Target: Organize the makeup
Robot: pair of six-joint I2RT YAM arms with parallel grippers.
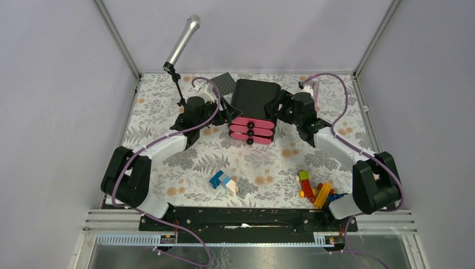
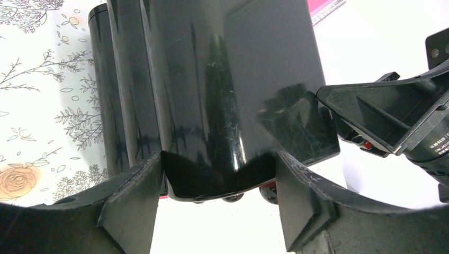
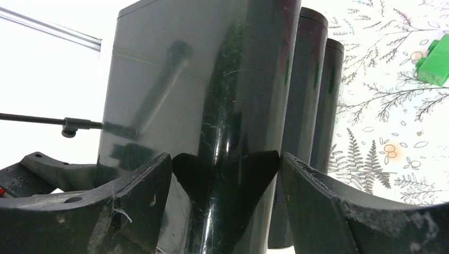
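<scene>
A drawer unit with a glossy black top [image 1: 255, 98] and several stacked pink drawer fronts [image 1: 250, 132] with round black knobs stands at the back middle of the table. In the left wrist view, its black shell [image 2: 196, 90] fills the centre. My left gripper is at the unit's left side, fingers apart, with black shell between and beyond them. On the opposite side, my right gripper is open, its fingers spread before the black side [image 3: 249, 95]. Whether the fingertips touch the shell is hard to tell. I see no makeup items; the drawers' insides are hidden.
A dark grid plate [image 1: 224, 83] lies behind the left gripper, and a pink object [image 1: 316, 89] sits behind the right arm. Blue and white blocks [image 1: 223, 180] lie front centre, colourful toy bricks [image 1: 322, 193] front right. A microphone [image 1: 185, 39] rises at the back left.
</scene>
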